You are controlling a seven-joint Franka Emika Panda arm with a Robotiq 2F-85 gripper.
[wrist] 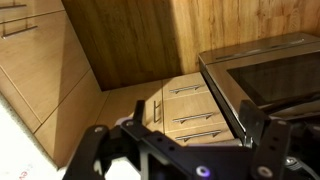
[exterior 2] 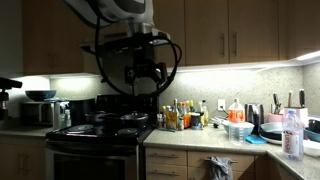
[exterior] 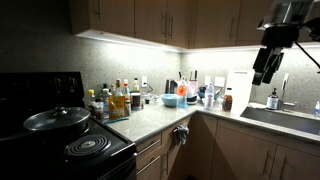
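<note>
My gripper [exterior: 264, 76] hangs high in the air at the upper right of exterior view 1, pointing down. In exterior view 2 the gripper [exterior 2: 145, 80] shows in front of the upper cabinets, above the stove. Its two dark fingers stand apart at the bottom of the wrist view, and nothing shows between them. Below lie the wooden floor [wrist: 135, 40] and the drawer fronts [wrist: 190, 105]. A lidded pan [exterior: 57, 121] sits on the black stove [exterior: 88, 145], well away from the gripper.
Several bottles [exterior: 118, 102] crowd the counter beside the stove. A blue bowl [exterior: 170, 100] stands in the corner. A cloth [exterior: 181, 132] hangs at a cabinet front. The sink [exterior: 285, 120] is at right; upper cabinets [exterior: 150, 20] overhang the counter. The counter's front strip is clear.
</note>
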